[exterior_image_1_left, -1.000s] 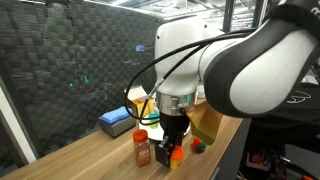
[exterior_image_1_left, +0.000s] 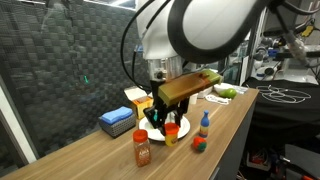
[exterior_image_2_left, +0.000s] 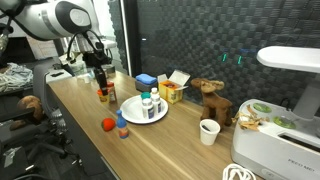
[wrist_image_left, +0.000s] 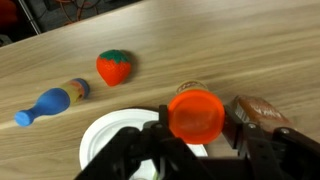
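Note:
An orange-capped bottle (exterior_image_1_left: 171, 139) with a yellowish body hangs upright under the arm in exterior view 1. My gripper is shut on its round cap, with a black finger at either side in the wrist view. The cap hides most of the body from above. In exterior view 2 the same bottle (exterior_image_2_left: 102, 92) shows small beneath the arm. A spice jar (exterior_image_1_left: 142, 149) with a red-brown lid stands close to its left in exterior view 1. The white plate (wrist_image_left: 96, 139) is beside the gripper, partly covered by it.
A strawberry (wrist_image_left: 114, 67) and a blue bottle (wrist_image_left: 53, 102) lie or stand near the plate. White bottles (exterior_image_2_left: 151, 103) are on the plate. Behind sit a blue box (exterior_image_2_left: 146, 80), a yellow box (exterior_image_2_left: 172, 94), a brown plush (exterior_image_2_left: 213, 104) and a white cup (exterior_image_2_left: 209, 131).
The arm has risen and shifted back in exterior view 1, and the orange-capped bottle has come up with it. The spice jar has stayed put.

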